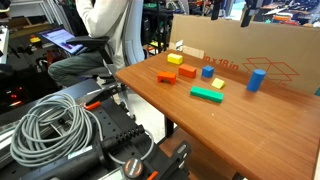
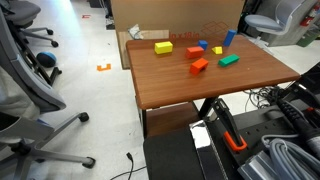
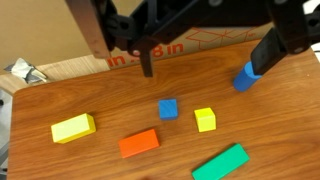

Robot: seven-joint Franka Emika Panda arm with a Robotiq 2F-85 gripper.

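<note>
High over the far side of the wooden table, my gripper [image 1: 230,13] shows at the top edge of exterior view 1, open and empty. In the wrist view its fingers stand wide apart, the right one partly in front of a blue cylinder [image 3: 246,78] lower down on the table. A small blue cube [image 3: 168,109] and a small yellow block [image 3: 205,119] sit nearer the middle. Around them lie a green block [image 3: 220,162], an orange block [image 3: 138,143] and a larger yellow block [image 3: 73,128]. A second orange block [image 1: 166,77] is nearer the table's left edge.
A tall cardboard sheet [image 1: 285,50] borders the table's back. The right front of the table [image 1: 250,130] is bare. Beside the table, a coiled grey cable [image 1: 50,135] lies on a black surface. An office chair [image 2: 40,120] stands away from it.
</note>
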